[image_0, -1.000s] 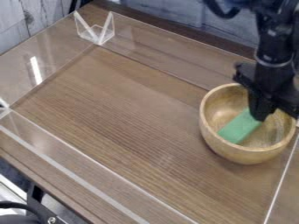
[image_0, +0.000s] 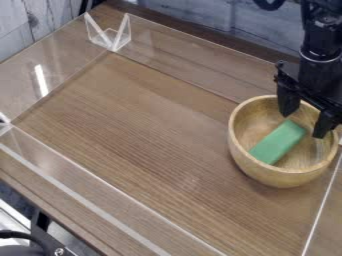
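My gripper (image_0: 298, 118) reaches in from the upper right, its dark fingers lowered just inside the back rim of a wooden bowl (image_0: 247, 165) on the right of the table. A green block (image_0: 278, 142) lies on the bowl's floor, left of and below the fingers. I cannot tell how far apart the fingers stand; nothing shows held between them.
The wooden table (image_0: 114, 140) is mostly clear to the left and front. A clear V-shaped acrylic piece (image_0: 110, 32) stands at the back left. The table's edges show at the left and back.
My gripper was low over the green block a second ago, and is now at the bowl's back. The block stays in the bowl.
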